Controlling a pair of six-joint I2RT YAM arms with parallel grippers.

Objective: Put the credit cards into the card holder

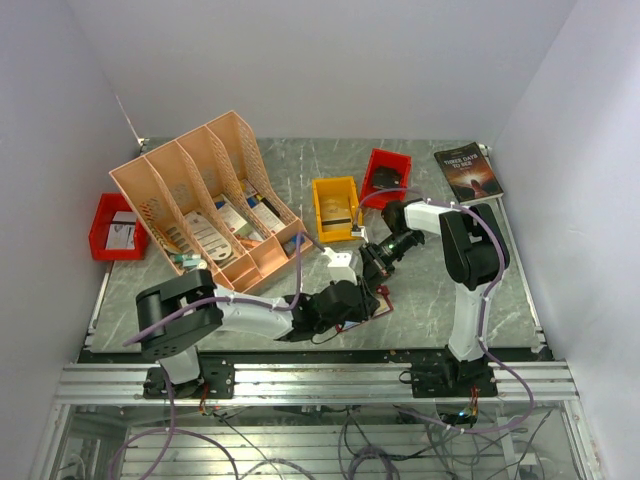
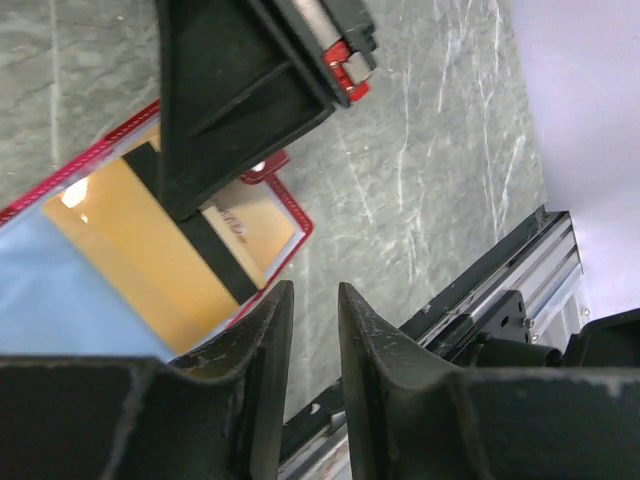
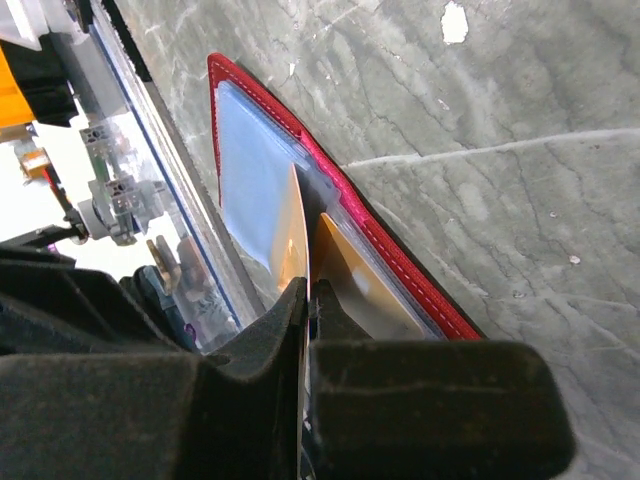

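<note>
The red-edged card holder [image 3: 350, 190] lies opened flat near the table's front edge, mostly covered by the arms in the top view. In the left wrist view, a gold card [image 2: 135, 250] with a black stripe lies on its pale blue sleeve. My right gripper is shut over the holder, and a gold card [image 3: 293, 235], seen nearly edge-on, runs between its fingers. Another gold surface [image 3: 365, 285] shows beside it. My left gripper stands partly open with an empty gap, above the holder's front edge and close to the right gripper.
A yellow bin [image 1: 336, 238] with a card inside and a red bin [image 1: 398, 166] stand behind the arms. The peach organizer [image 1: 265, 262] fills the left, with another red bin [image 1: 103, 235] beyond. A book [image 1: 468, 172] lies back right. Table right of the holder is clear.
</note>
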